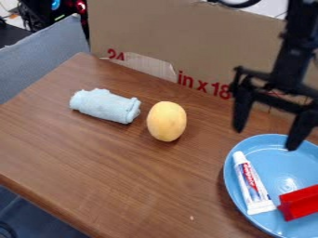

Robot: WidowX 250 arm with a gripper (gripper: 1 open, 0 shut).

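Observation:
My black gripper (266, 135) is open above the back edge of the blue plate (284, 162) at the right, with nothing seen between its fingers. On the plate lie a white toothpaste tube (252, 182) and a red object (302, 202). A yellow oval object (166, 122) rests on the wooden table left of the gripper, and a rolled pale-blue cloth (106, 105) lies farther left.
A large cardboard sheet (174, 37) stands along the back of the table (112, 177). Grey padding (37, 65) borders the left side. The front-left and middle of the table are clear.

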